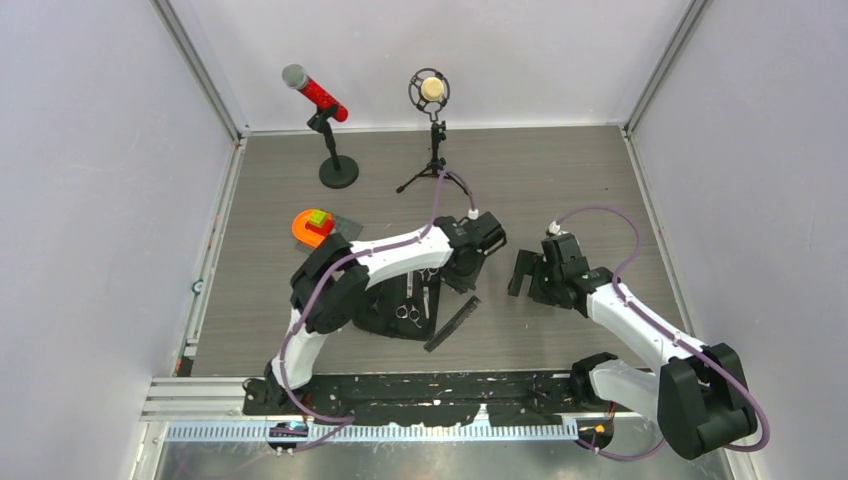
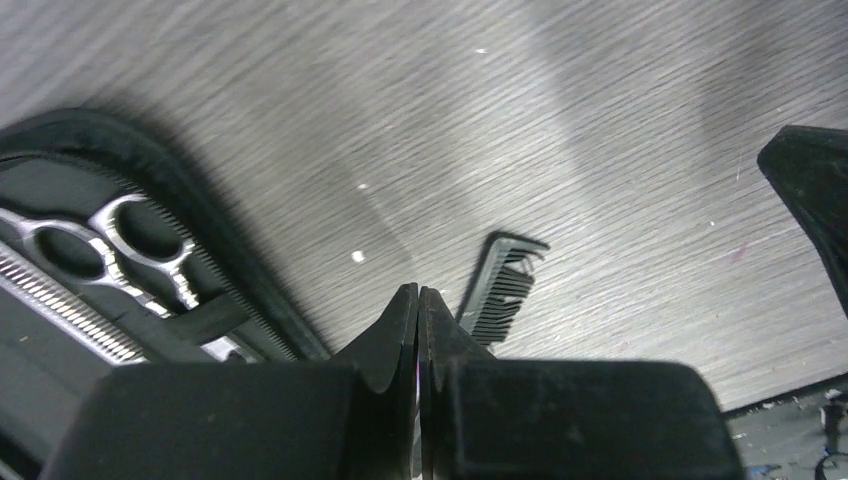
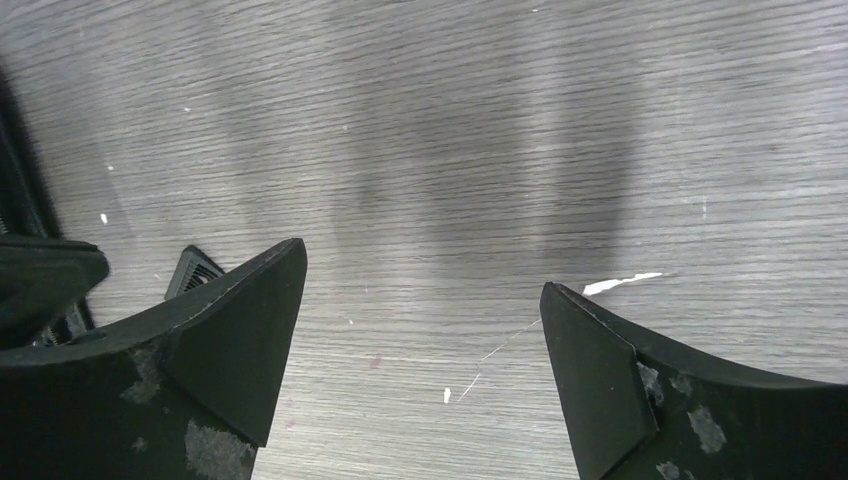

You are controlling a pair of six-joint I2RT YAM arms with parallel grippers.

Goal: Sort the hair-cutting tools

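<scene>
A black comb (image 1: 453,324) lies flat on the table just right of the black tool case (image 1: 393,325). In the left wrist view the toothed end of the comb (image 2: 499,290) shows beyond my left gripper, whose fingertips meet with nothing between them; the comb is outside them. The rest of the comb is hidden behind the fingers there. Inside the case are silver scissors (image 2: 150,235) and a light metal-toothed tool (image 2: 70,308). My right gripper stands open over bare table, its fingers far apart.
Orange, red and green blocks (image 1: 313,228) sit on a grey plate at the left. A red microphone (image 1: 325,100) and a tripod stand (image 1: 436,155) rise at the back. Bare table lies behind and to the right.
</scene>
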